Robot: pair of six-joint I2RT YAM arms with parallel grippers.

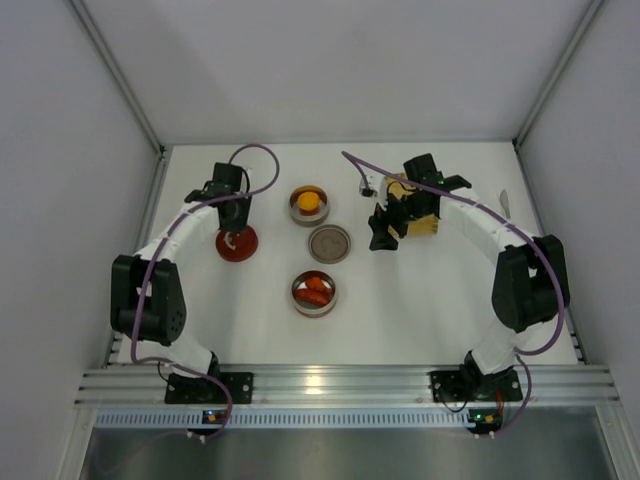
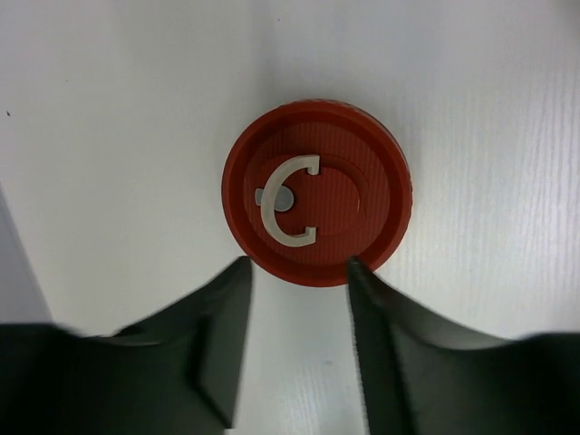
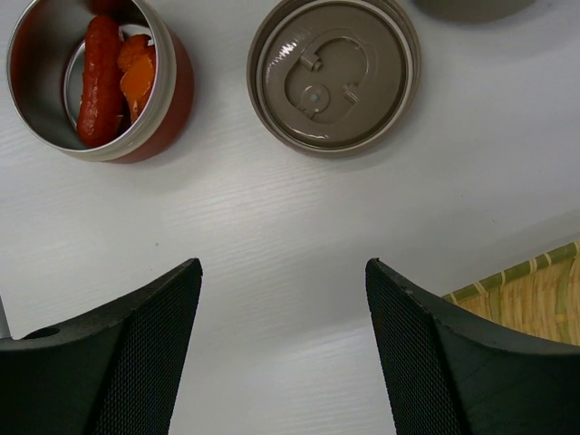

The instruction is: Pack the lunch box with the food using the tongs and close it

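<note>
A red lid (image 2: 362, 217) with a pale C-shaped handle lies flat on the left of the table, below my left gripper, whose fingers stand apart with nothing between them. A steel bowl (image 3: 172, 100) with sausage and orange pieces sits near the centre front. A grey lid (image 1: 329, 243) lies in the middle, behind it. A second bowl (image 1: 309, 215) holds something round and orange at the back. My right gripper is open and empty, above bare table beside the woven basket (image 3: 535, 299), which the right arm partly hides from the top.
A silver utensil (image 1: 505, 203) lies at the far right. The table (image 1: 400, 310) is clear at the front right and around the red lid. Walls border the table on the sides and back.
</note>
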